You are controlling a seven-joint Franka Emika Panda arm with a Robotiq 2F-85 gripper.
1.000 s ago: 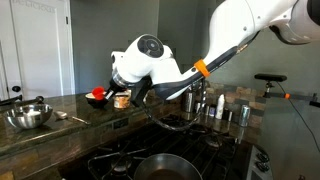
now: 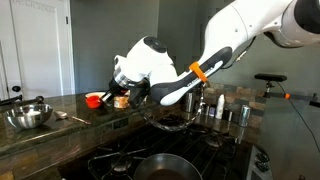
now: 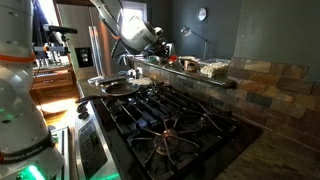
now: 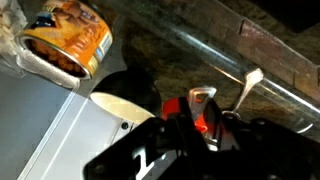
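Note:
A small red object (image 2: 94,101) is at my gripper (image 2: 102,107) above the dark ledge in exterior view 1. In the wrist view the red object (image 4: 196,106) shows between the dark fingers, and my gripper is shut on it. Most of the object is hidden by the fingers, so its full shape cannot be made out. Close beside it in the wrist view is a round vessel (image 4: 127,92), part black and part cream.
An open can with an orange label (image 4: 72,40) stands nearby. A spoon (image 4: 250,86) lies on the dark ledge. Further left is a metal bowl (image 2: 30,117). Below the arm, a black pan (image 2: 168,167) sits on the stove (image 3: 165,125).
The red object has come down slightly, along with my gripper and forearm. The bowl, pan and can have stayed where they were.

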